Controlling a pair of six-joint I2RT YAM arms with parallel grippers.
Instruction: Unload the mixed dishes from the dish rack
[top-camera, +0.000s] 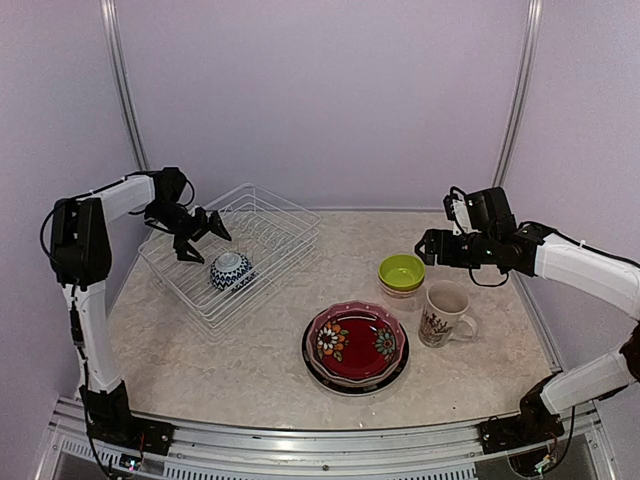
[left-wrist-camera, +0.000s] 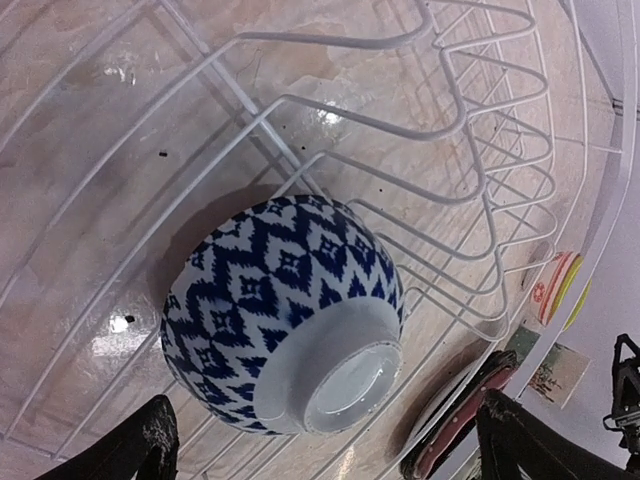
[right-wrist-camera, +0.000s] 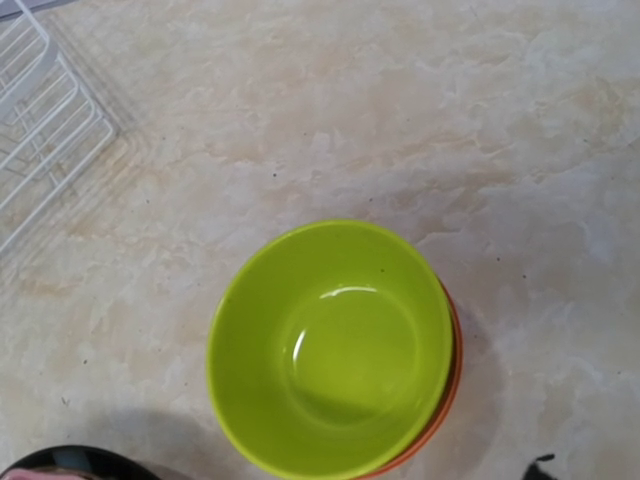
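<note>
One blue-and-white patterned bowl (top-camera: 231, 270) lies tipped in the white wire dish rack (top-camera: 285, 270) on the left. In the left wrist view the bowl (left-wrist-camera: 285, 290) leans on the rack wires with its white foot facing the lower right. Just up and left of it in the top view, my left gripper (top-camera: 207, 240) is open, its fingers apart and clear of the bowl. My right gripper (top-camera: 433, 247) is open and empty near a green bowl (top-camera: 402, 270), which sits on another bowl on the table; in the right wrist view the green bowl (right-wrist-camera: 335, 345) covers an orange rim.
A red flowered plate (top-camera: 355, 343) lies on a black-rimmed plate at the front middle. To its right stands a patterned mug (top-camera: 442, 314). Bare tabletop (top-camera: 240, 375) stretches in front of the rack and behind the plates.
</note>
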